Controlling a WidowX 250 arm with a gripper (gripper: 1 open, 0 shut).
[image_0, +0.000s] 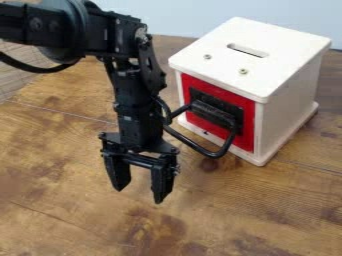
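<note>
My black gripper (140, 176) hangs over the wooden table at the centre-left, fingers pointing down and apart, nothing between them. To its right sits a white box (287, 110) with a slot and two silver screws on its sloped top and a red front panel (243, 97). A black bracket on that panel carries a looped black handle (213, 150), which lies just right of my wrist, partly behind it. I cannot tell whether they touch.
The wooden table (241, 225) is clear in front and to the right. A pale wall stands behind, and a mesh shows at the far left edge.
</note>
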